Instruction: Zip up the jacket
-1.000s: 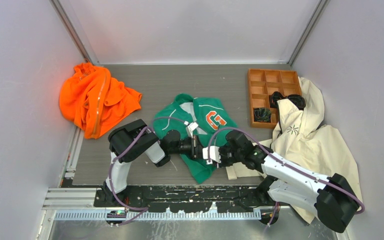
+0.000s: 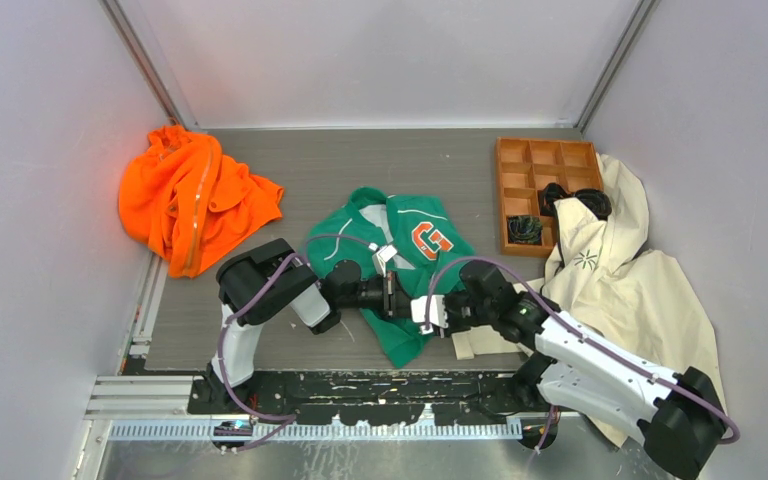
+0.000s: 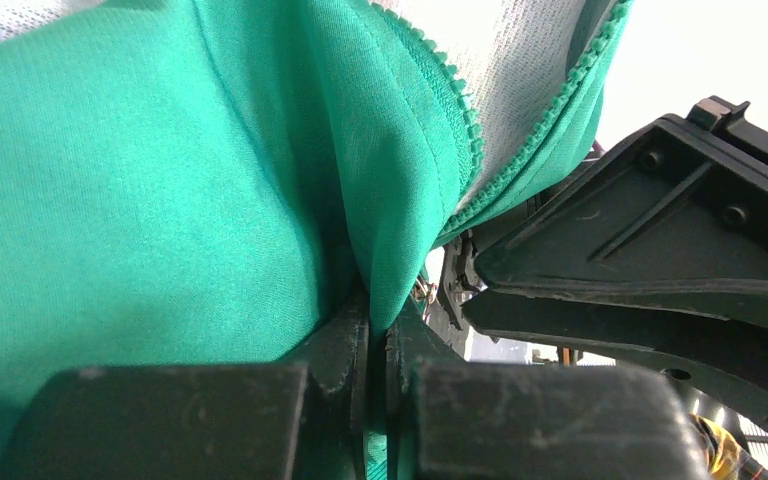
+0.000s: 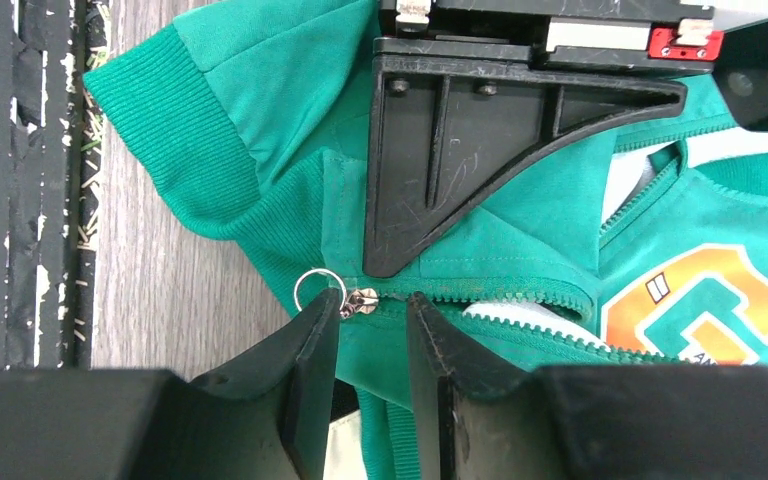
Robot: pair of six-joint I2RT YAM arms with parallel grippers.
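Note:
The green jacket point(image 2: 415, 240) lies on the table under both grippers. My left gripper is shut on a fold of green fabric beside the zipper teeth. In the right wrist view, the zipper pull point(image 4: 360, 300), with a thin ring, sits at the bottom of the zipper, where the two toothed edges meet; above it they part over white lining. My right gripper is part open around that spot, its fingertips either side just below the pull, with nothing clearly held between them. The left gripper's black body stands just above the pull in that view.
An orange garment point(image 2: 195, 200) lies at the left. A wooden compartment box point(image 2: 513, 160) with dark bundles stands back right, beside cream fabric point(image 2: 660, 300) that spreads down the right side. Bare table lies behind the jacket.
The right arm has shifted slightly to the right and toward the front edge. The left arm and the jacket look unchanged in the top view.

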